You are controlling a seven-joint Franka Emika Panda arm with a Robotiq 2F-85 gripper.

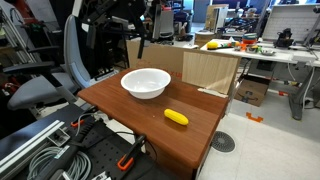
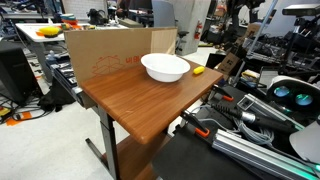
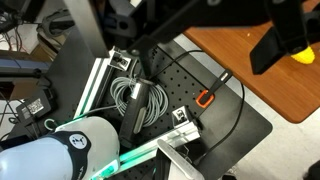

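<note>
On the brown table lies a small yellow elongated object (image 1: 176, 117), near the front right edge in exterior view 1. It shows partly at the right side of the wrist view as a yellow patch (image 3: 304, 55). Farther back and left stands a white bowl (image 1: 147, 86), which looks empty in exterior view 2, though its bottom is partly hidden. My gripper (image 1: 116, 46) hangs high in front of the table, well above and apart from both. In the wrist view the gripper is open, its two dark fingers wide apart with nothing between them.
A cardboard panel (image 2: 110, 52) stands upright along one table edge. At the front, an orange-handled clamp (image 1: 127, 160) sits on the robot's black base plate. A coiled grey cable (image 3: 140, 103) lies on the robot's base frame. The brown table (image 1: 190, 145) is clear around the yellow object.
</note>
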